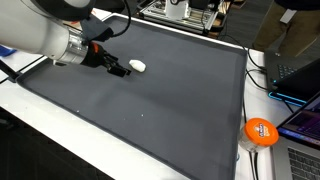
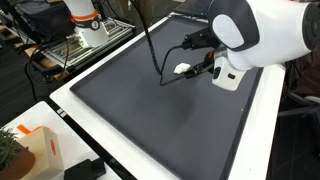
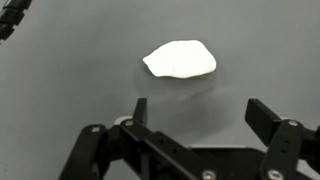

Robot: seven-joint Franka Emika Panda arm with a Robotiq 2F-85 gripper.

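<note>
A small white rounded object (image 3: 180, 59) lies on the dark grey mat (image 3: 225, 105). In the wrist view it sits ahead of my gripper, whose two black fingers stand wide apart with bare mat between them. From exterior view 1, the white object (image 1: 138, 66) is just beyond the fingertips of my gripper (image 1: 124, 72), apart from them. In exterior view 2 the same white object (image 2: 182, 69) shows beside my dark gripper (image 2: 192, 76).
An orange-lidded container (image 1: 261, 132) stands off the mat's right side, near a laptop (image 1: 297, 135). A black cable (image 2: 158, 50) hangs over the mat in exterior view 2. Most of the mat (image 2: 140, 115) is clear.
</note>
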